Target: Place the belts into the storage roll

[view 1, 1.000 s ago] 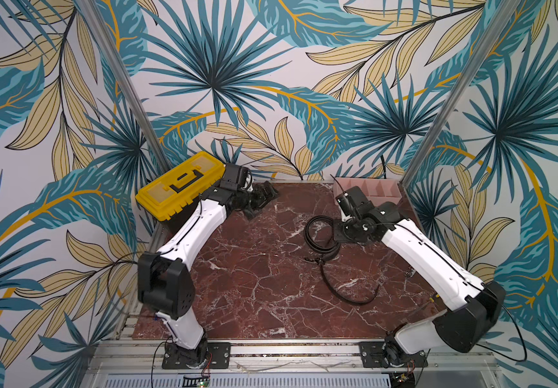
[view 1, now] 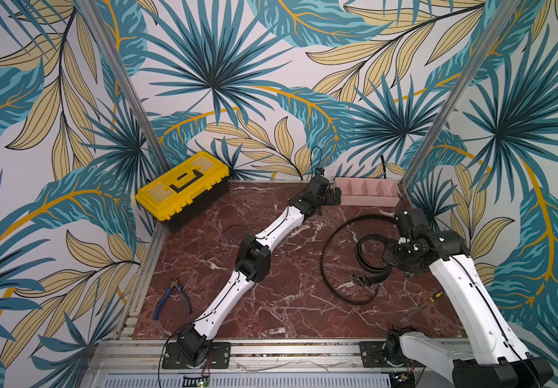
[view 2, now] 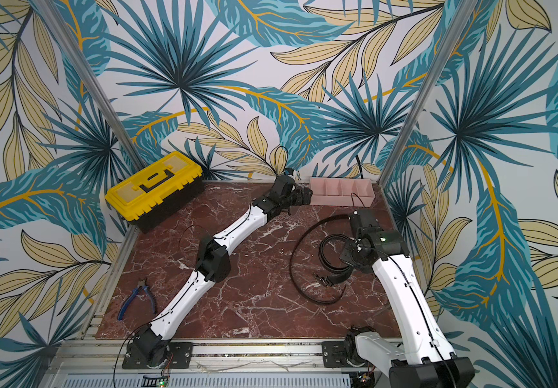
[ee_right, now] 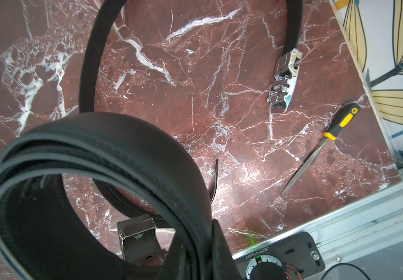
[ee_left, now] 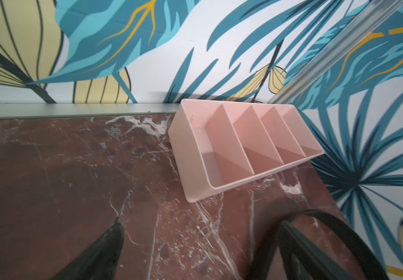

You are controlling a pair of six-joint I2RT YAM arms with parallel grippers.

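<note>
A pink divided box (view 1: 366,200) stands at the back right; its visible compartments look empty in the left wrist view. My left gripper is open just left of the box, nothing between its fingers. A coiled black belt (ee_right: 117,135), with a metal buckle (ee_right: 136,231), hangs from my right gripper, which is shut on its layered edge. In the top left view, that coil (view 1: 360,253) appears in front of the box. A second black belt (ee_right: 89,79) lies in a wide loop on the table beneath, its silver buckle (ee_right: 285,81) near the right side.
A file (ee_right: 325,140) lies near the right front edge. Blue-handled pliers (view 1: 172,297) lie front left, and a yellow-lidded toolbox (view 1: 181,184) stands back left. Bare marble table (view 1: 291,291) shows in the middle front.
My left gripper has moved right across the back to beside the pink box. The right gripper has shifted right and slightly forward with the coiled belt, uncovering more of the box and loose belt.
</note>
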